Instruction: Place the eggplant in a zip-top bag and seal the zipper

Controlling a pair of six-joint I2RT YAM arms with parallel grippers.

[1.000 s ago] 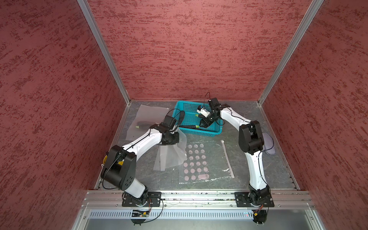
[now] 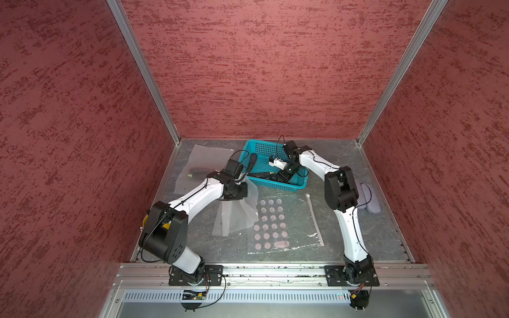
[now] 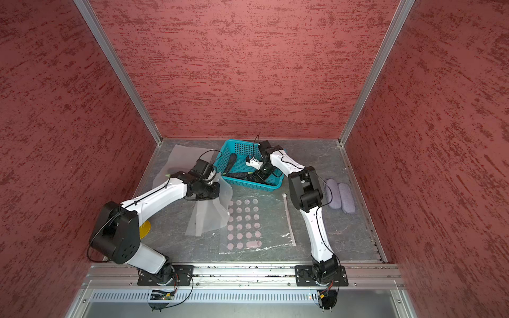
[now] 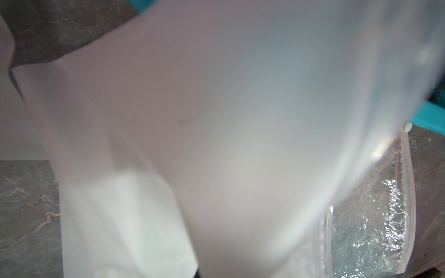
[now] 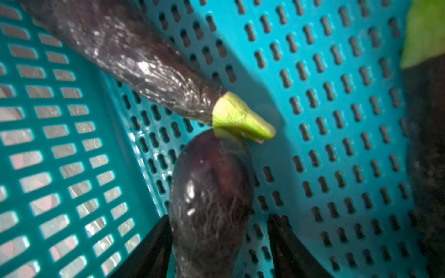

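Several dark eggplants lie in the blue basket (image 2: 259,145). My right gripper is low inside it, part open, its fingers either side of a plump eggplant (image 5: 211,190); whether they touch it is unclear. A longer eggplant (image 5: 143,64) with a green stem lies beside that one. My left gripper (image 2: 237,190) is over the table at a frosted zip bag (image 4: 241,120), which fills the left wrist view and hides the fingers; the bag hangs from it.
Another bag (image 2: 201,153) with an eggplant inside lies at the back left. A clear sheet with round dots (image 2: 297,222) lies in front of the basket. Grey pads (image 3: 345,198) lie at the right, a yellow object (image 3: 144,229) at the left.
My right arm has moved down and leftward, deeper into the basket. The left arm has stayed still.
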